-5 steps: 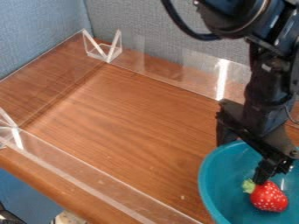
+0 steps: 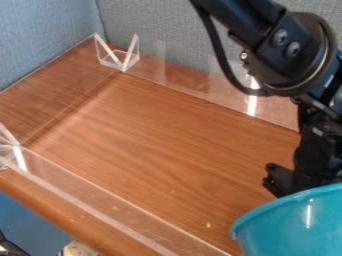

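A black robot arm reaches down from the top right to my gripper (image 2: 287, 178), which is low at the right edge, just behind a teal bowl (image 2: 287, 230). The bowl fills the bottom right corner and appears tipped, its outer side toward the camera, so its inside is hidden. The gripper's fingertips are mostly hidden or dark, so what is between them cannot be seen.
The wooden table (image 2: 140, 135) is clear across its middle and left. Clear plastic edging runs along its back and front left, with white corner brackets (image 2: 118, 55). Grey padded walls stand behind.
The bowl's inside and the strawberry in it have gone out of sight as the bowl tilted. The arm has moved right.
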